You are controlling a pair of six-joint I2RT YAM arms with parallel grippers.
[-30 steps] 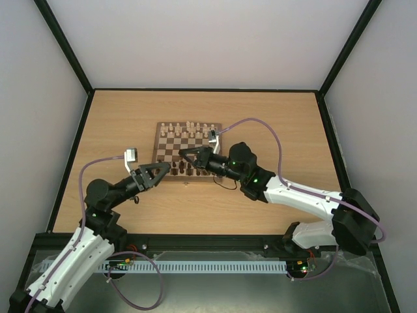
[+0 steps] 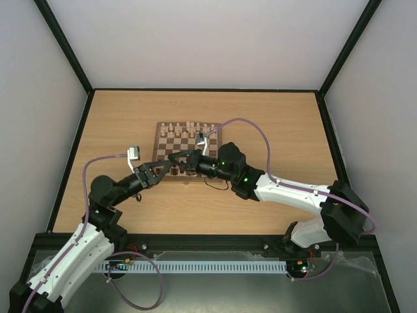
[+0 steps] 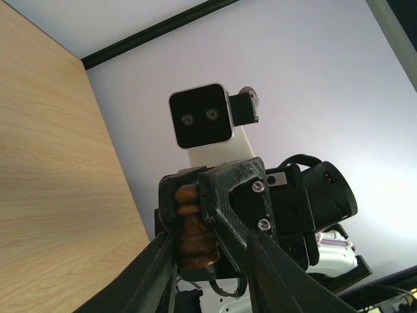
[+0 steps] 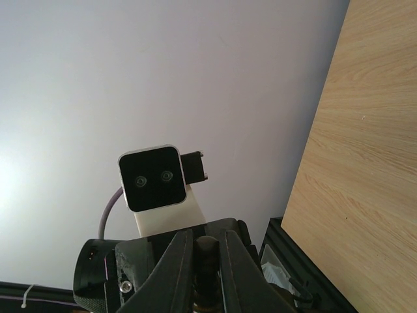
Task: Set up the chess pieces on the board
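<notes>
The chessboard (image 2: 163, 137) lies mid-table, light pieces along its far side, dark pieces along its near side, partly hidden by both arms. My left gripper (image 2: 163, 163) and right gripper (image 2: 179, 160) meet tip to tip over it. In the left wrist view a dark brown chess piece (image 3: 195, 238) is held upright in my right gripper, between my left gripper's fingers, which stand part open around its lower part; whether they touch it is unclear. In the right wrist view my right fingers are shut on that piece.
Bare wooden table (image 2: 117, 124) surrounds the board, framed by dark rails and pale walls. A thin cable hangs below the right arm near the board's edge.
Over the last second my right gripper moved left to meet my left gripper, which shifted slightly. My right gripper is closer to my left than about a second ago.
</notes>
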